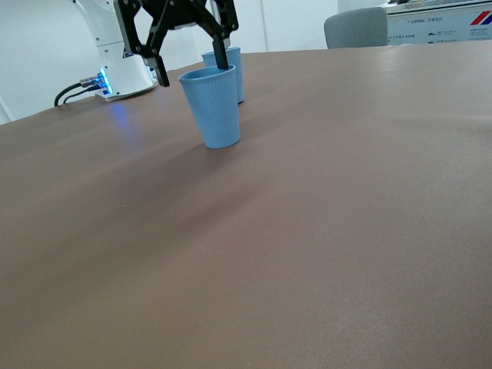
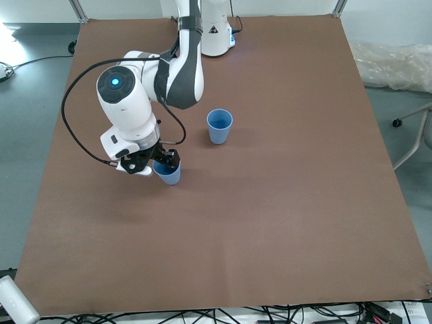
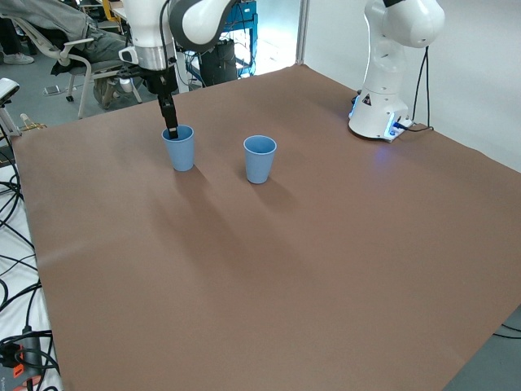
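Observation:
A blue cup (image 2: 168, 177) (image 1: 211, 111) (image 3: 181, 156) stands on the brown table under my black gripper (image 1: 191, 73). In the camera top view the gripper straddles the near cup's rim: one finger reaches down over the cup's opening, the other hangs outside to the left. The fingers stand apart, with no contact on both sides visible. A second blue cup (image 2: 219, 127) (image 3: 258, 162) stands beside it, farther toward the middle of the table in the camera left view and partly hidden behind the near cup in the camera top view.
The brown table (image 2: 236, 223) is otherwise clear. The base of my own white arm (image 3: 383, 98) stands at the table's far edge. Cables and equipment (image 3: 24, 350) run along the near edge.

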